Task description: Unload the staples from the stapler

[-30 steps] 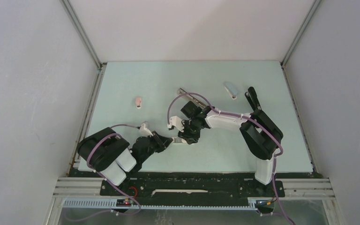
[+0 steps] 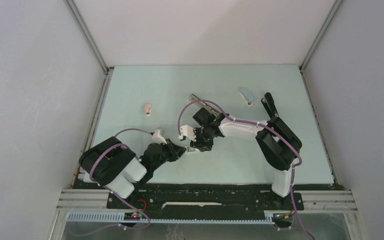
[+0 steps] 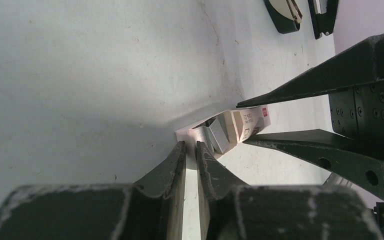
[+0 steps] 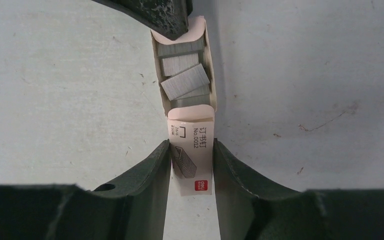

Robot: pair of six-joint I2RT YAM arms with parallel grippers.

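Note:
A small cardboard staple box (image 2: 190,149) lies between my grippers near the table's front middle. Its inner tray holds several grey staple strips (image 4: 185,82), one tilted, partly out of the printed sleeve (image 4: 192,155). My left gripper is shut on the tray's end. My right gripper holds the sleeve end between its fingertips, one on each side. In the left wrist view, black stapler parts (image 3: 324,15) stand at the upper right edge.
A long metal piece (image 2: 198,100) lies behind my right arm. A pink item (image 2: 147,109) is at the back left, a blue item (image 2: 246,96) and black stapler-like pieces (image 2: 269,104) at the right. The back of the table is mostly clear.
My left gripper has shifted very slightly to the right in the top view. The right arm looks still.

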